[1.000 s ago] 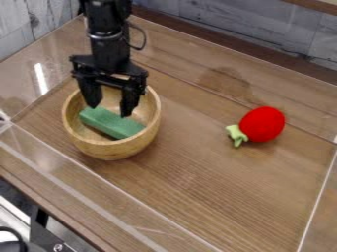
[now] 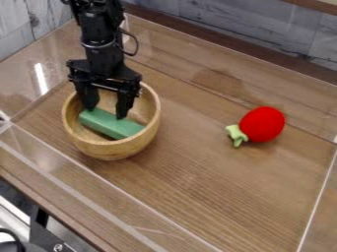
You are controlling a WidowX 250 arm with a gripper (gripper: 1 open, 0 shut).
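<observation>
A black robot gripper (image 2: 105, 95) reaches down from the top left into a light wooden bowl (image 2: 130, 147), its two fingers spread apart. A green block (image 2: 110, 124) lies tilted in the bowl, just below the fingertips. Nothing clearly shows between the fingers.
A red object with a green top (image 2: 262, 126), like a toy vegetable, lies to the right on the wooden table (image 2: 224, 197). The table's middle and lower right are clear. A grey wall stands at the top left, and the table's edge runs along the lower left.
The gripper has moved slightly left and down over the bowl. The bowl, green block and red object look much the same.
</observation>
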